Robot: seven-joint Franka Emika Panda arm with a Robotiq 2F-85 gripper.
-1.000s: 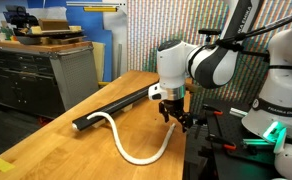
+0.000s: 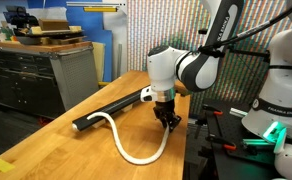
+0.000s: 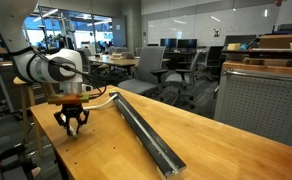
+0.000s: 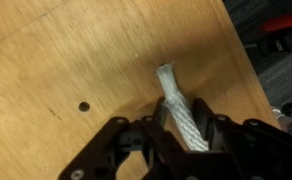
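A white rope-like strip [image 2: 138, 161] lies in a loose curve on the wooden table. Its near end reaches under my gripper [image 2: 168, 125], which points down with its fingertips low at the tabletop. In the wrist view the strip's pale end [image 4: 168, 78] pokes out beyond the gripper, running back between the dark fingers. These fingers stand apart, one on each side of the strip; whether they press on it cannot be told. From the other side, the gripper [image 3: 73, 133] stands near the table's edge and hides that end, while more strip [image 3: 103, 105] shows behind.
A long dark rail [image 3: 146, 135] lies along the table beyond the strip. In the wrist view there is a dark hole [image 4: 84, 106] in the tabletop [image 4: 46, 60]. The table beyond the rail is clear.
The gripper has come down from above the strip's near end to the tabletop, with its fingertips now around that end. The strip's curve looks a little tighter, its near end having shifted slightly left.
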